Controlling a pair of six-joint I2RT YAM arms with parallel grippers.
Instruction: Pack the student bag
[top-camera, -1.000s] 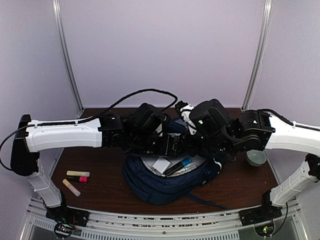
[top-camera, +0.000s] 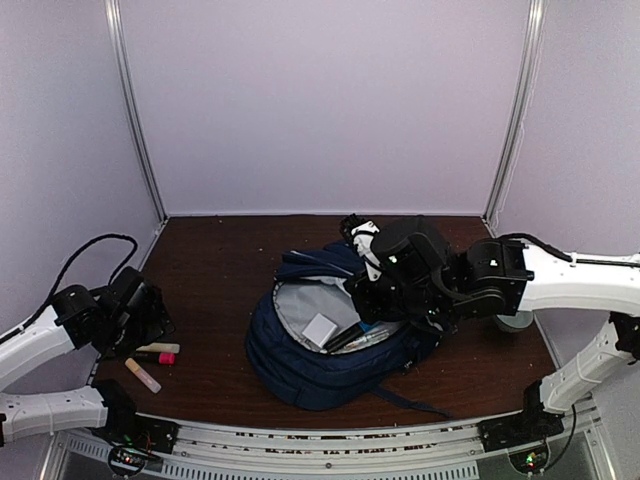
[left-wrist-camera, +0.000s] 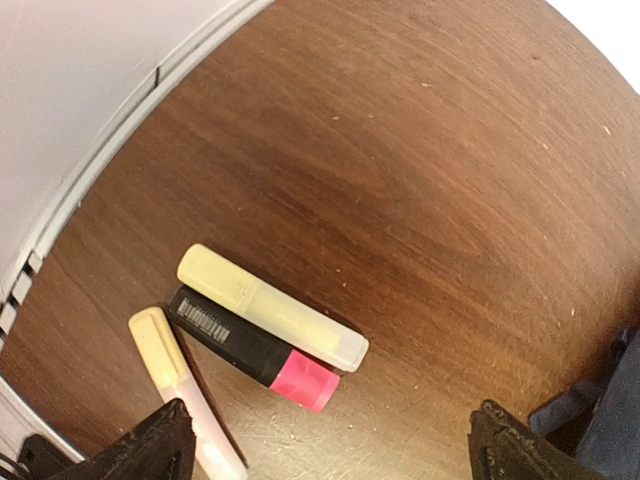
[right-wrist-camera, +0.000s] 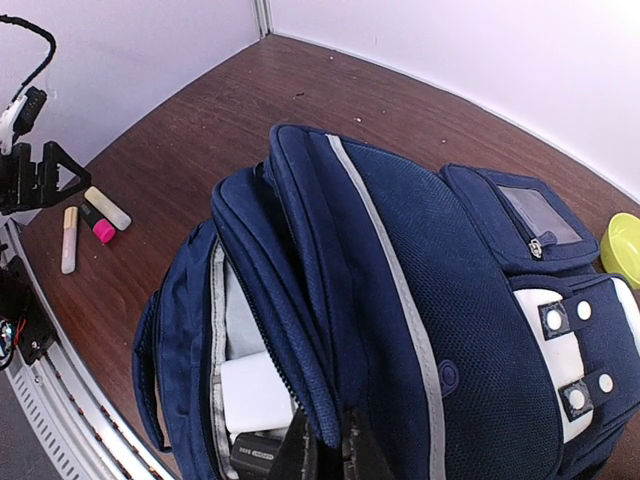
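Note:
The navy backpack (top-camera: 300, 375) lies unzipped in the middle of the table. Inside it are a white box (top-camera: 320, 330) and a black pen-like item (top-camera: 346, 337). My right gripper is shut on the edge of the bag's flap (right-wrist-camera: 285, 300), keeping the mouth apart. At the table's left, my left gripper stands open above three markers, nothing between its fingers. A yellow marker (left-wrist-camera: 270, 305) lies against a black one with a pink cap (left-wrist-camera: 255, 350). The third, yellow and pale pink (left-wrist-camera: 185, 390), lies apart at an angle.
A green bowl (right-wrist-camera: 622, 245) stands right of the bag. A strap (top-camera: 410, 402) trails from the bag's front toward the table edge. Bare table (top-camera: 205, 270) separates the markers from the bag; the left wall runs close beside the markers.
My left arm has swung from over the bag's opening leftward to the markers. The right arm has barely moved, and the bag's contents and markers lie where they were.

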